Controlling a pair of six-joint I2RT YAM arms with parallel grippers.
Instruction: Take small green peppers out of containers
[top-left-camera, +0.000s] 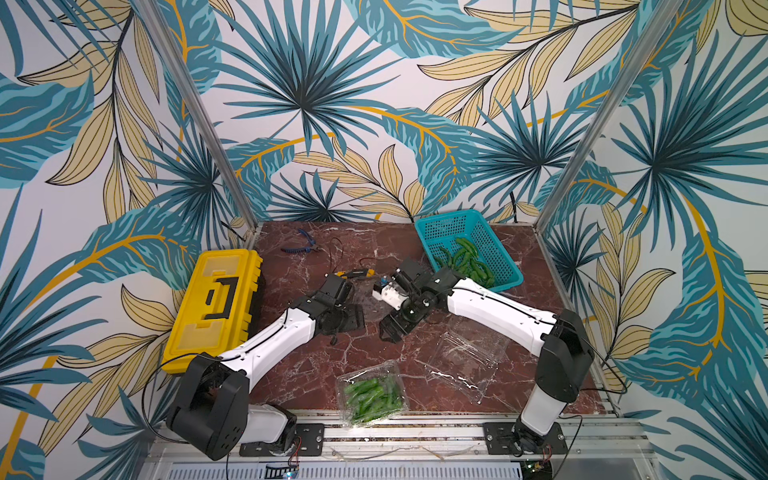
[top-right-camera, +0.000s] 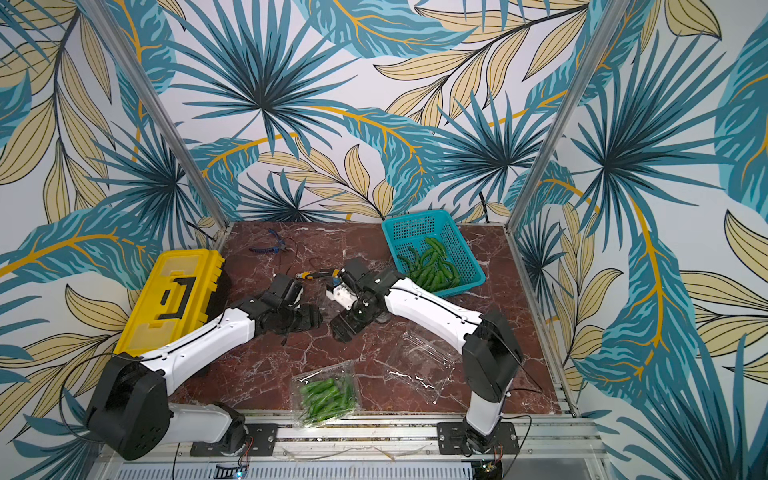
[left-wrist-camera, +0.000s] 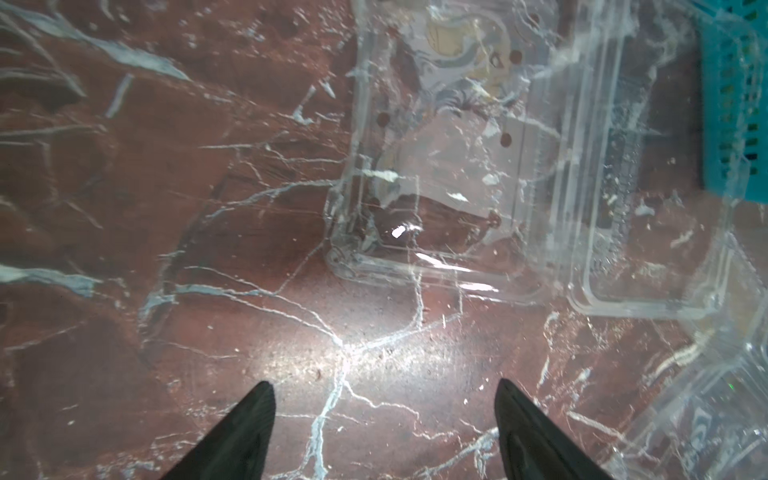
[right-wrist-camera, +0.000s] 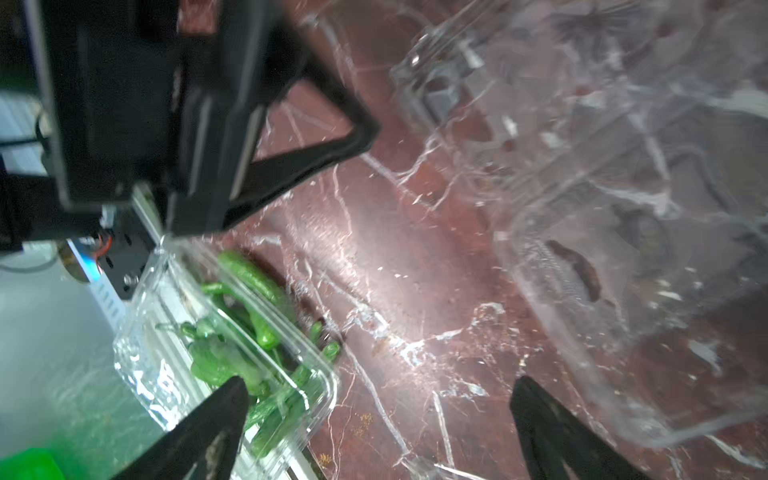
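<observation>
A clear container of green peppers (top-left-camera: 370, 396) lies at the table's front middle, also seen in the right wrist view (right-wrist-camera: 224, 352). Empty clear containers (top-left-camera: 461, 360) lie to its right and near the middle, seen close in the left wrist view (left-wrist-camera: 448, 176). Green peppers (top-right-camera: 432, 264) sit in a teal basket (top-right-camera: 472, 280) at the back right. My left gripper is open above the table beside empty containers, nothing between its fingers. My right gripper is open over the middle, with nothing between its fingers and the other gripper's black parts close by.
A yellow toolbox (top-left-camera: 184, 336) stands along the left edge. Pliers (top-left-camera: 300, 246) and a small yellow tool (top-left-camera: 356, 273) lie at the back. The front left and right edge of the table have bare room.
</observation>
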